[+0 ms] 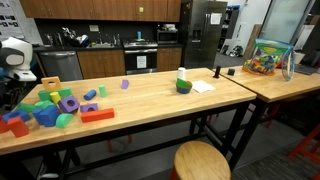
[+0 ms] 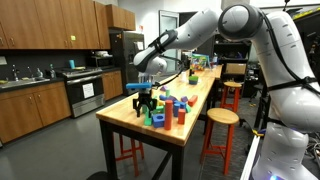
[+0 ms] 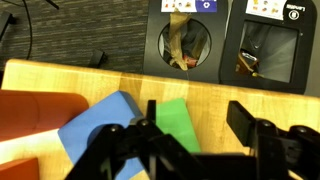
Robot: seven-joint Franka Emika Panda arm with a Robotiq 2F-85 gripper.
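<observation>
In the wrist view my gripper is open, its two dark fingers well apart. A flat green block (image 3: 178, 124) lies partly between them, closer to the left finger; its lower part runs behind the gripper. Beside it on the left is a blue block (image 3: 98, 124) with a round hole or recess, partly covered by the gripper body. Red blocks (image 3: 38, 112) sit at the far left. In exterior view 1 the white arm (image 1: 16, 52) stands at the left edge, over the end of the table; the fingers are too small to judge there.
Several colored blocks crowd the table's left end, among them a purple ring (image 1: 69, 104) and a long red block (image 1: 98, 115). Farther right are a green bowl (image 1: 183, 88) and white paper (image 1: 203, 87). The table's middle is mostly clear. A round stool (image 1: 202, 160) stands in front.
</observation>
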